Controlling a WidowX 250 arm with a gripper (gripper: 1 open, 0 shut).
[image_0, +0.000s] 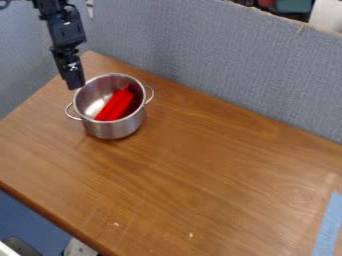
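Note:
A steel pot (112, 125) with two loop handles stands on the left part of the wooden table. Inside it lies a red elongated object (118, 103). My black gripper (74, 82) hangs at the upper left of the pot, near its rim, fingers pointing down and open. Whether it touches the rim is unclear.
The table is bare to the right and front of the pot. Grey padded panels (214, 70) border the back and left. A light blue strip (326, 225) lies at the right edge.

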